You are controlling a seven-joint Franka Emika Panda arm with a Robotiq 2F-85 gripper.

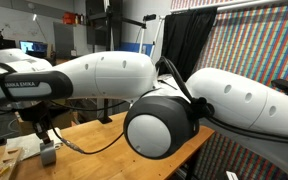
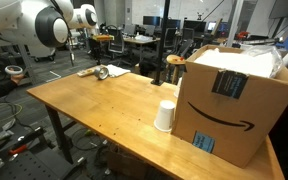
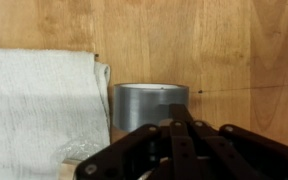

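A grey roll of tape rests on the wooden table beside a white cloth in the wrist view. My black gripper reaches in from the lower right. Its fingers look shut and overlap the roll's right part, with nothing visible between them; whether they touch it cannot be told. From exterior view 1 the tape roll appears at the lower left, with the gripper just above it. Exterior view 2 shows the tape roll near the far end of the table; the fingers are not clear there.
Clear plastic wrapping lies by the cloth. A large cardboard box and a white cup stand at the table's near right. The table's middle is bare.
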